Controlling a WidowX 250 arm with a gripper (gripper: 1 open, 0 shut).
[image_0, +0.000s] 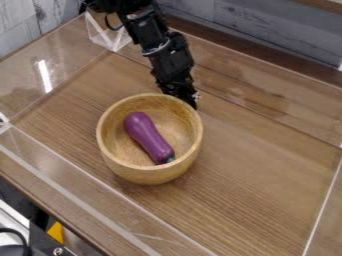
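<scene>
A wooden bowl (127, 166) sits near the middle of the table, holding a purple eggplant (148, 136) with a small green tip, lying lengthwise. The black gripper (185, 98) comes down from the top of the view to the bowl's back right rim. Its fingertips are small and partly blurred against the rim, so whether they touch it or hold it cannot be told.
The wooden table (254, 180) is bare to the right and to the left of the bowl. A pale wall runs along the back, and clear plastic pieces stand at the left edge.
</scene>
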